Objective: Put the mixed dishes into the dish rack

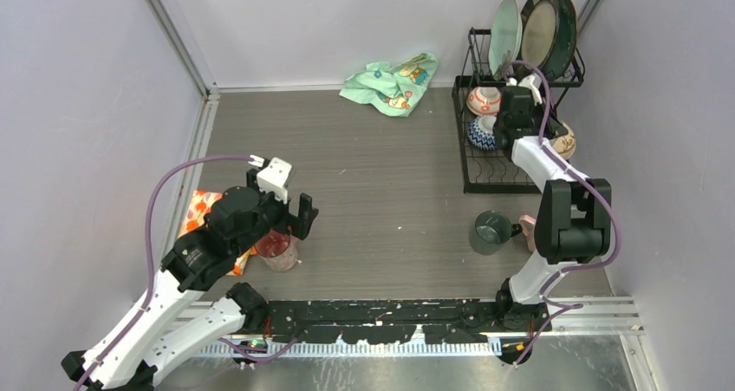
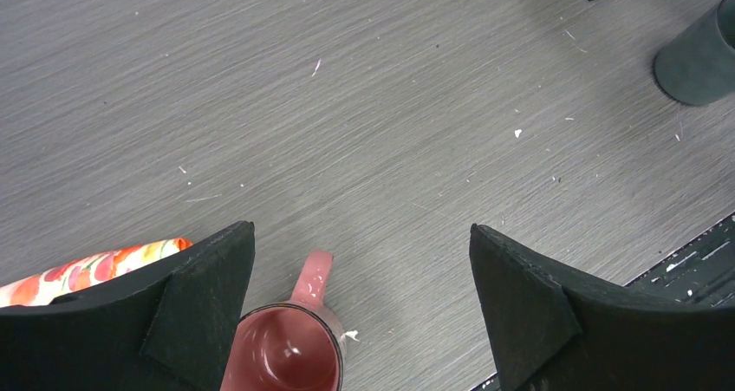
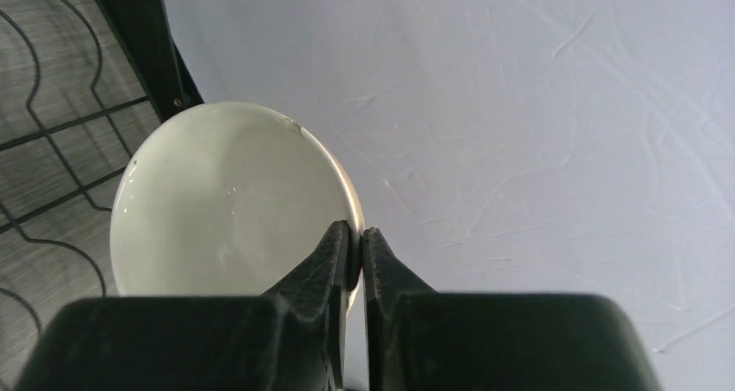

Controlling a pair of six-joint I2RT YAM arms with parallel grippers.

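Note:
A black two-tier dish rack (image 1: 468, 179) holds plates (image 1: 505, 31) on top and bowls (image 1: 483, 100) below. My right gripper is shut on the rim of a cream bowl (image 3: 225, 192), inside the rack's lower right. My left gripper stands open above a pink glass mug (image 2: 286, 356) on the left side of the table. A dark green mug (image 1: 491, 232) and a pink mug (image 1: 528, 235), partly hidden by the right arm, sit in front of the rack.
A green cloth (image 1: 390, 83) lies at the back wall, and an orange patterned cloth (image 1: 201, 207) at the left. The middle of the table (image 1: 364, 183) is clear. A wall is close beside the rack's right.

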